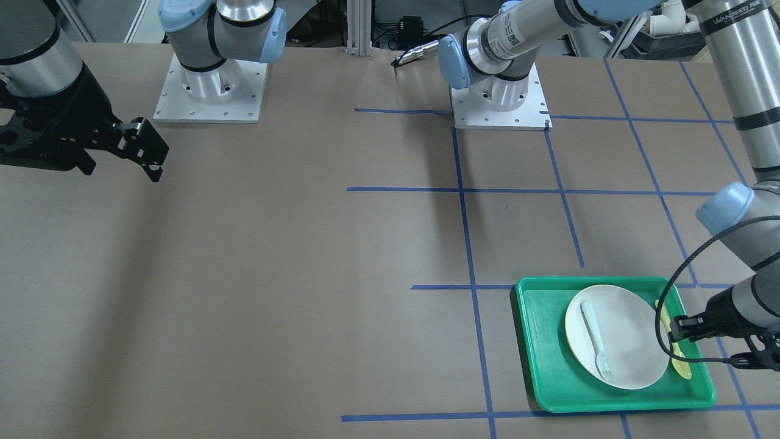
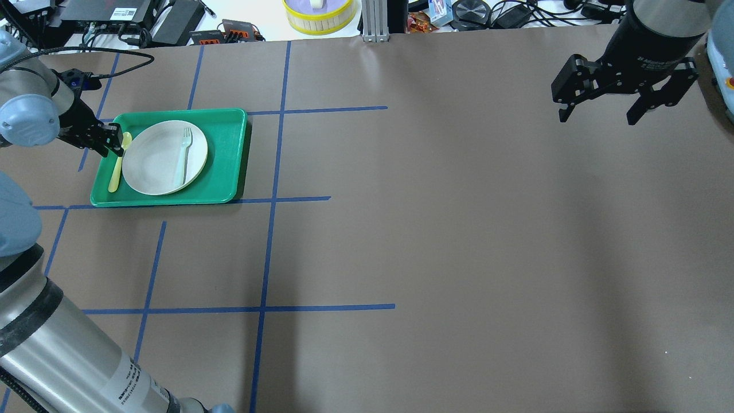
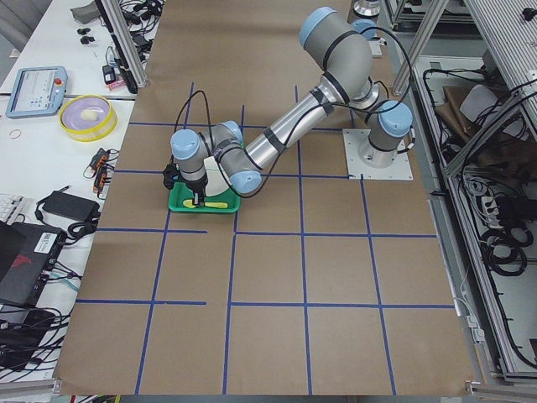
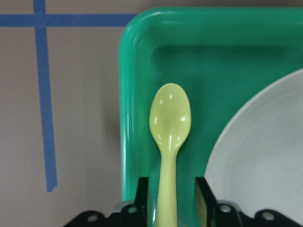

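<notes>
A pale yellow spoon [image 4: 169,123] lies along the side of a green tray [image 1: 541,344], beside a white plate [image 1: 621,351] that carries a light blue fork [image 2: 184,155]. My gripper is open low over the spoon, its handle running between the two fingers, which stand apart from it in the wrist view; the right finger is at the plate's rim. In the front view the gripper and a looping cable partly hide the spoon.
A second arm's black gripper [image 2: 623,96] hangs at the far side of the table. Most of the taped tabletop [image 2: 447,241] is clear. Cables and devices crowd the white surface beyond the table's edge.
</notes>
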